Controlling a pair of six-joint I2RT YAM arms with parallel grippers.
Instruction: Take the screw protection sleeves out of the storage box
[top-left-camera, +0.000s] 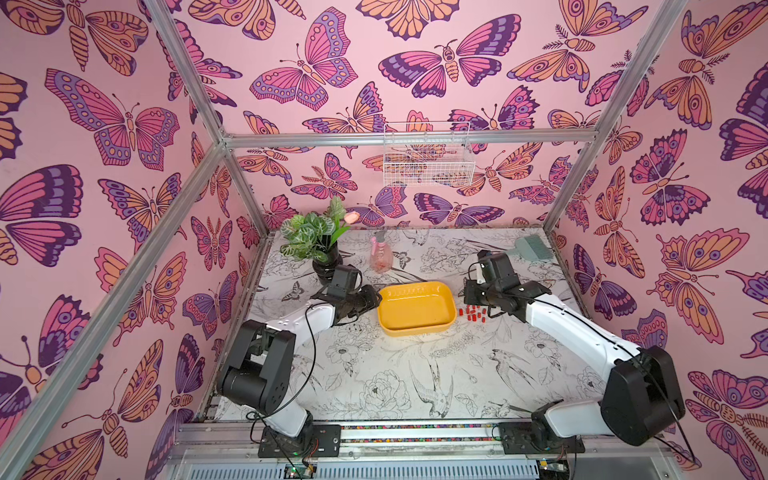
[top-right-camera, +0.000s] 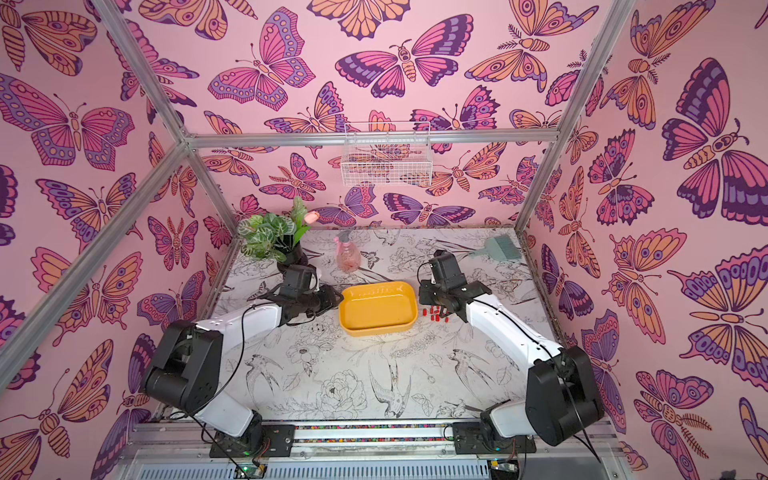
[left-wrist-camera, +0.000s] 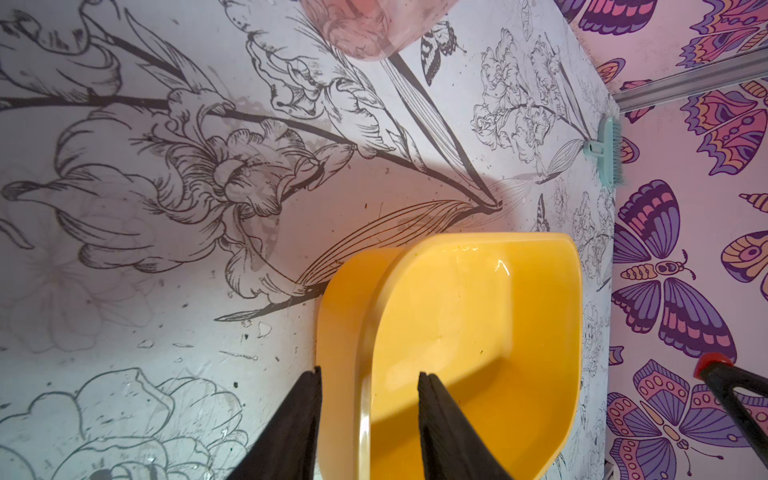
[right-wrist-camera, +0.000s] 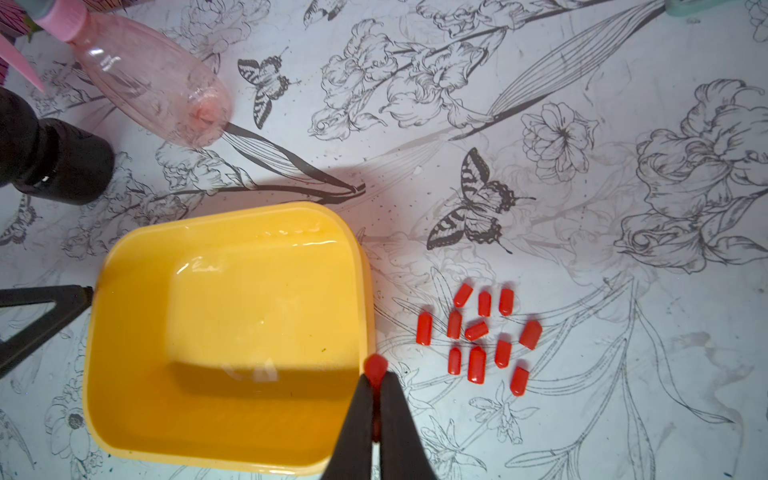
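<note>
In the right wrist view my right gripper is shut on a small red sleeve (right-wrist-camera: 375, 366), whose rounded end pokes out past the tips. It hangs above the right rim of the yellow box (right-wrist-camera: 240, 304). The inside of that box shows no red sleeves. Just right of it, several loose red sleeves (right-wrist-camera: 477, 364) lie in a cluster on the table. My left gripper stands open at the box's left wall, one finger (left-wrist-camera: 296, 424) outside and the other over the inside; whether it touches the wall I cannot tell.
Behind the box stand a pink spray bottle (top-left-camera: 381, 254) and a plant in a black pot (top-left-camera: 326, 260). A teal brush (top-left-camera: 532, 249) lies at the back right. The table in front of the box is bare.
</note>
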